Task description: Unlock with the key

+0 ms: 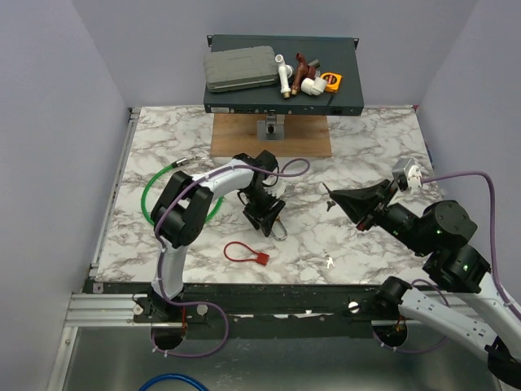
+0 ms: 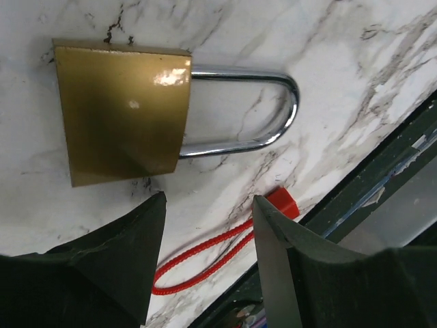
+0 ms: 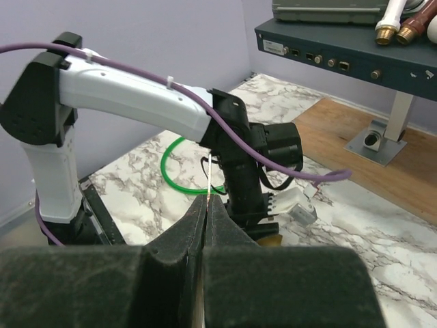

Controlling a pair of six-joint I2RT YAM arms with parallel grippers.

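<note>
A brass padlock with a long steel shackle lies flat on the marble surface. My left gripper hangs just beside it, its fingers apart with nothing between them; in the top view it covers most of the lock. My right gripper is raised at the right, closed on a thin key, whose small end shows beyond the fingertips.
A red loop with a tag lies near the front edge. A green hose lies at the left. A dark raised shelf with tools stands at the back over a wooden board.
</note>
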